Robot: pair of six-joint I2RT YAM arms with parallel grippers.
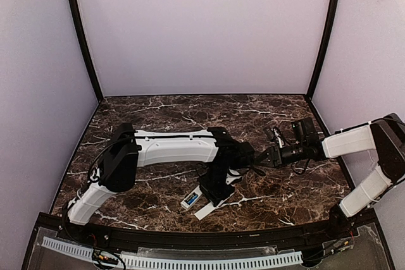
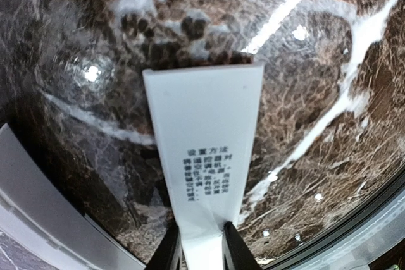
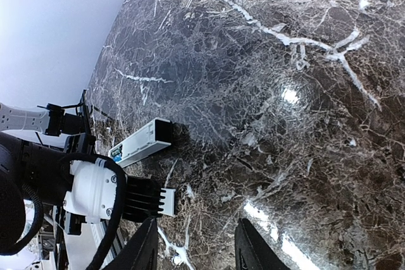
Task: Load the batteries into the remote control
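Note:
The remote lies on the marble table, with a blue item in its compartment; the right wrist view shows it too. Just right of it lies the white battery cover, printed side up in the left wrist view. My left gripper is low over the cover, its fingertips at both sides of the cover's middle. My right gripper hangs over the table to the right, fingers apart with nothing seen between them.
The marble table is mostly clear at the back and front right. The table's front edge lies close below the cover, and walls bound the back and sides.

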